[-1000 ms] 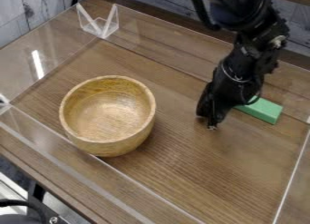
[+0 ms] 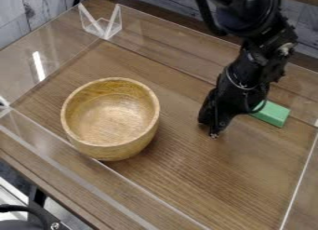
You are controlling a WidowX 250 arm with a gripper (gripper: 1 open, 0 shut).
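My black gripper (image 2: 214, 120) is low over the wooden table, right of centre, pointing down and shut, with nothing visible between its fingers. Just to its right lies a green block (image 2: 271, 113), partly behind the gripper and arm. A round wooden bowl (image 2: 110, 139) sits to the left of the gripper, apart from it.
The tabletop (image 2: 187, 187) is bare in front of the gripper. A clear plastic bracket (image 2: 99, 25) stands at the back left corner. Dark cables or parts show at the lower left edge.
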